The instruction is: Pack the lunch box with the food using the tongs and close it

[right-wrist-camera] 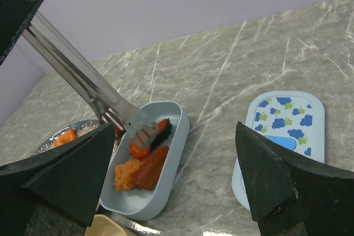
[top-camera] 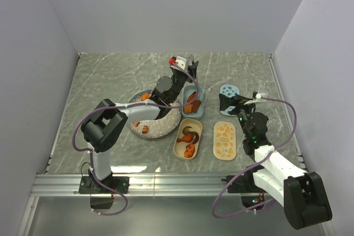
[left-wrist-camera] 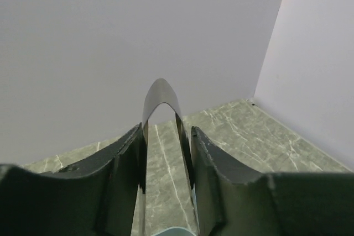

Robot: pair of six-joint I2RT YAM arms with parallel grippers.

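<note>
My left gripper [top-camera: 188, 66] is part open around metal tongs [left-wrist-camera: 161, 89], held over the blue lunch box [top-camera: 201, 106]. In the right wrist view the tong tips [right-wrist-camera: 141, 128] are at red food in that box, beside brown pieces [right-wrist-camera: 149, 169]; whether they grip any is unclear. A cream box [top-camera: 177, 147] with food sits in front. The plate [top-camera: 160, 128] with food pieces lies to the left, partly behind my left arm. My right gripper [top-camera: 227, 102] is open above the blue patterned lid [right-wrist-camera: 285, 109], with nothing between its fingers.
A yellow lid [top-camera: 224, 141] lies front right, beside the cream box. The back of the marble table [top-camera: 110, 67] is clear. Walls border the table at the back and sides.
</note>
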